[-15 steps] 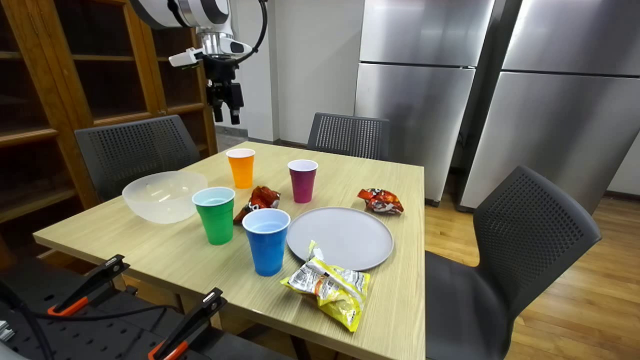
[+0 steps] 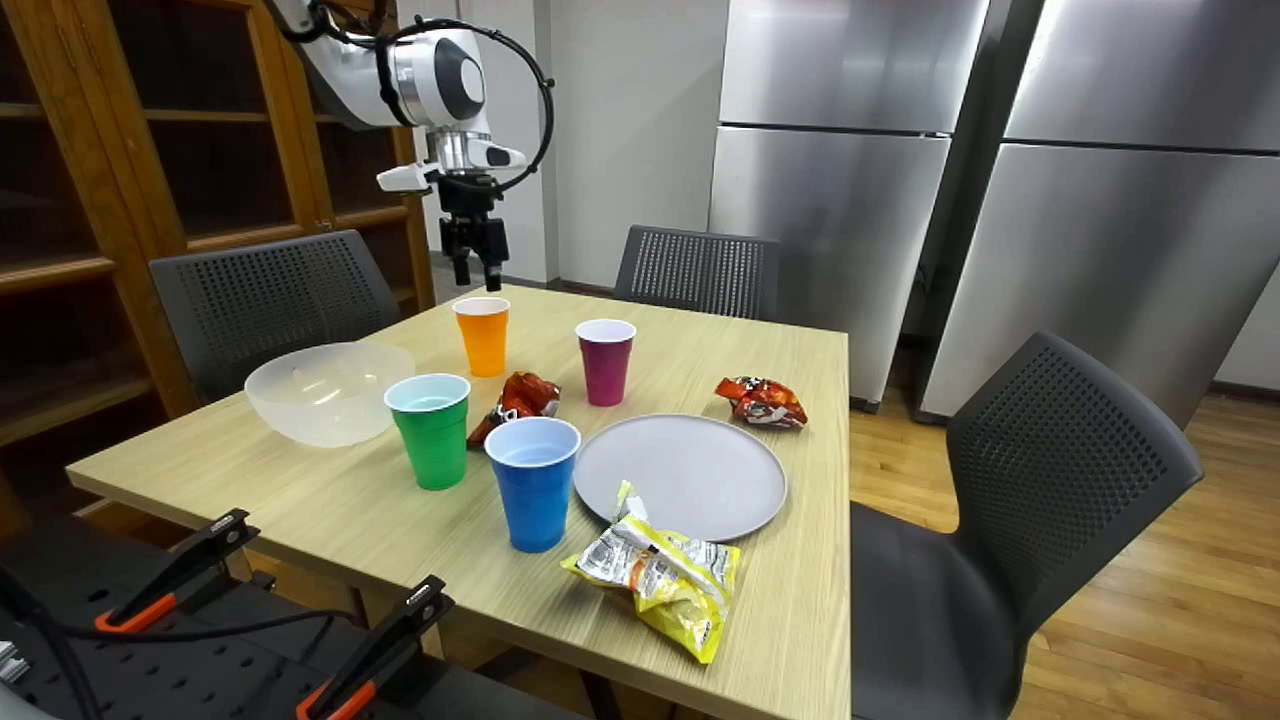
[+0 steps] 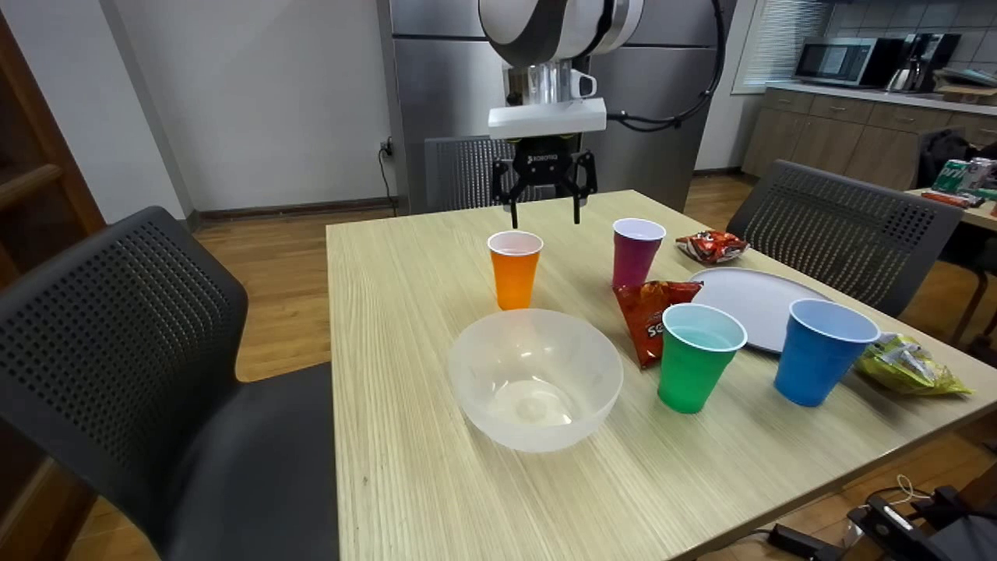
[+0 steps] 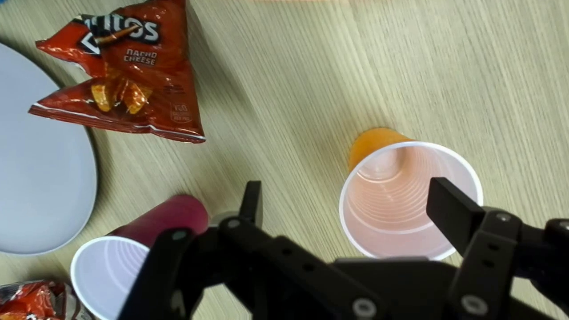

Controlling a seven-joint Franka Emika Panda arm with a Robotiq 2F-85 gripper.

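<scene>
My gripper [image 3: 544, 223] hangs open above the far side of the table, with nothing held between its fingers. Below it stands an orange cup [image 3: 514, 280], upright and empty. In the wrist view one black fingertip [image 4: 450, 205] overlaps the cup's white rim, while the other finger [image 4: 252, 202] lies over bare table between the orange cup and the purple cup [image 4: 178, 216]. A green cup [image 2: 432, 442] and a blue cup [image 2: 534, 494] stand upright nearer exterior view 1. The frosted bowl [image 3: 481, 411] is empty, close to the orange cup.
A grey plate [image 2: 684, 474] lies flat and bare. Red chip bags [image 2: 524, 396] lie among the cups and past the plate, and a yellow bag [image 2: 672, 582] rests by the plate's near edge. Chairs [image 2: 1038, 504] surround the table. Free tabletop lies beside the bowl.
My gripper has come lower and shifted a little rightward in exterior view 1, closer to the orange cup. Everything on the table stays where it was.
</scene>
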